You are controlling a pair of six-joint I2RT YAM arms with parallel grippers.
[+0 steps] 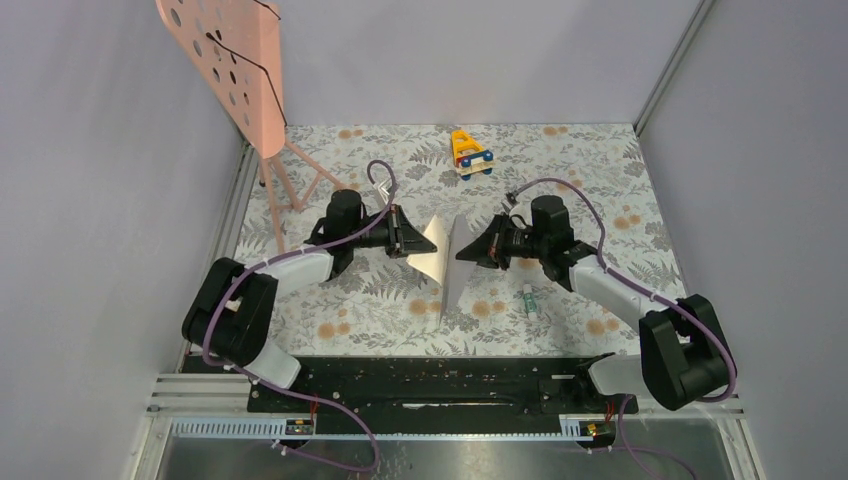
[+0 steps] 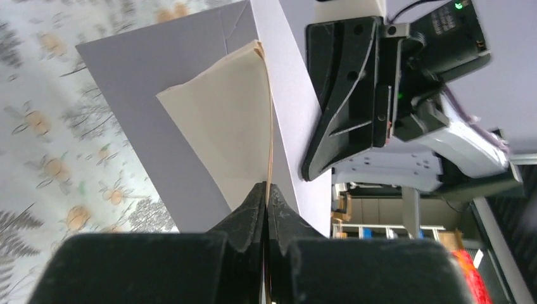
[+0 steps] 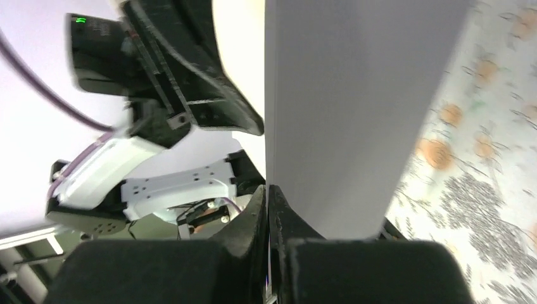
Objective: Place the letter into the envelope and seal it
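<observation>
My left gripper (image 1: 434,249) is shut on one edge of a folded cream letter (image 1: 429,262), the thin edge running between its fingertips in the left wrist view. Facing it, my right gripper (image 1: 459,259) is shut on the edge of a pale grey-lavender envelope (image 1: 456,278), which hangs upright above the table. From the left wrist, the letter (image 2: 221,120) lies across the grey envelope (image 2: 136,69), on which crease or seam lines show. The envelope (image 3: 342,107) fills much of the right wrist view and hides most of the letter. Whether the two touch, I cannot tell.
A small green-and-white tube (image 1: 530,302) lies right of the envelope. At the back stands a yellow and blue toy (image 1: 471,154). A pink perforated board on a stand (image 1: 232,75) rises at the left. The patterned tabletop (image 1: 360,310) is otherwise mostly clear.
</observation>
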